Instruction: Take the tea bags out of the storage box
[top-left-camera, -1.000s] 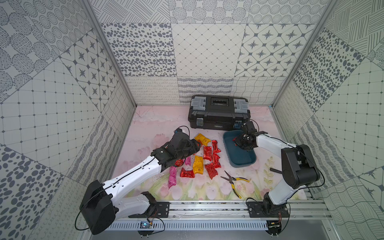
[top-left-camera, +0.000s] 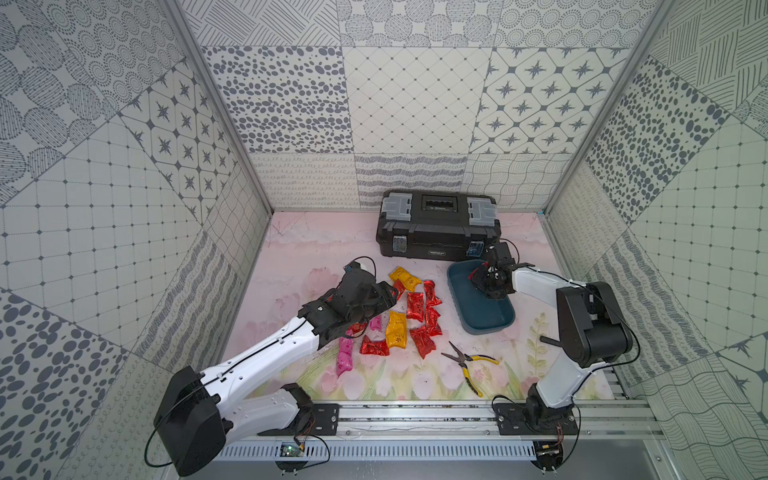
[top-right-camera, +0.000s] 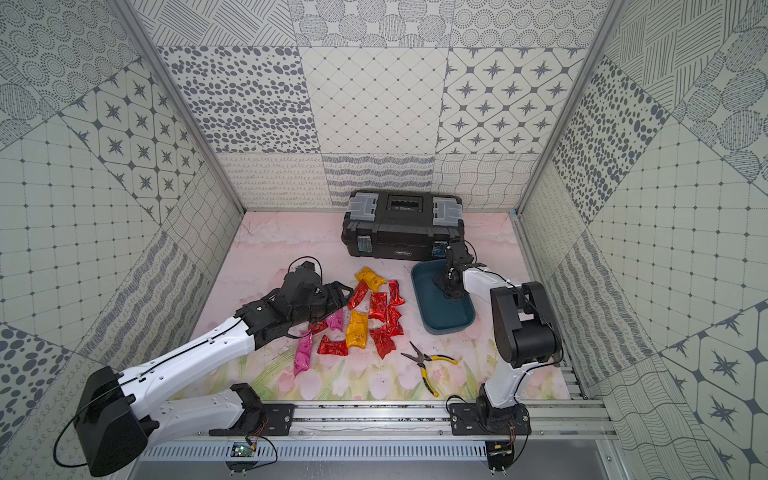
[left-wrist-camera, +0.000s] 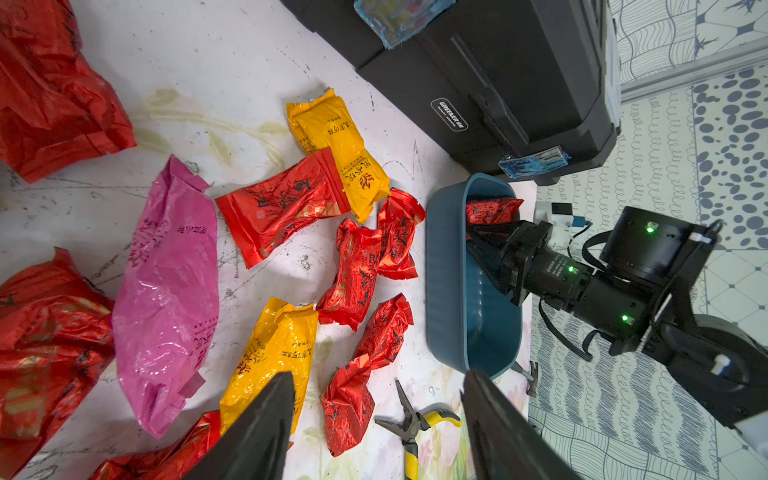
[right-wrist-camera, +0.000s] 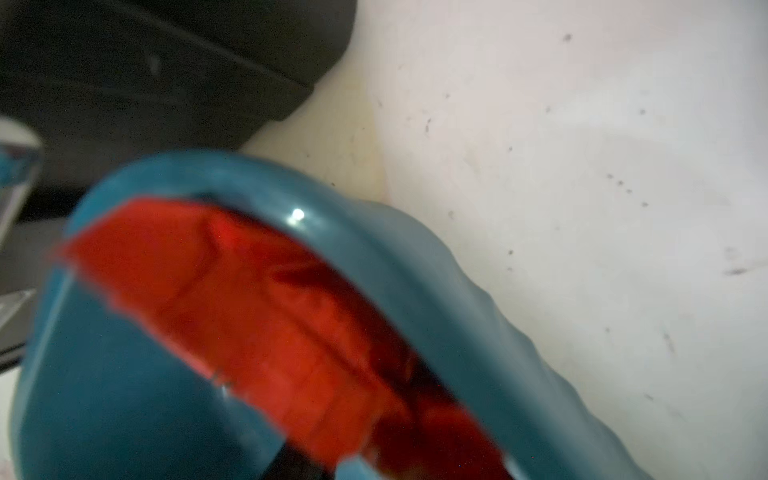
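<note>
The blue storage box (top-right-camera: 442, 316) stands right of centre. A red tea bag (right-wrist-camera: 272, 320) lies inside it against the rim. My right gripper is down in the box by that bag; whether it grips it is unclear. My left gripper hangs above the scattered bags, fingers apart with nothing held. Red bags (left-wrist-camera: 280, 204), yellow bags (left-wrist-camera: 264, 352) and pink bags (left-wrist-camera: 164, 296) lie on the table left of the box.
A black toolbox (top-left-camera: 436, 224) stands at the back, close behind the box. Yellow-handled pliers (top-left-camera: 472, 364) lie in front. The back left of the table is clear.
Over the last second my right arm shifted slightly. My left arm has barely moved.
</note>
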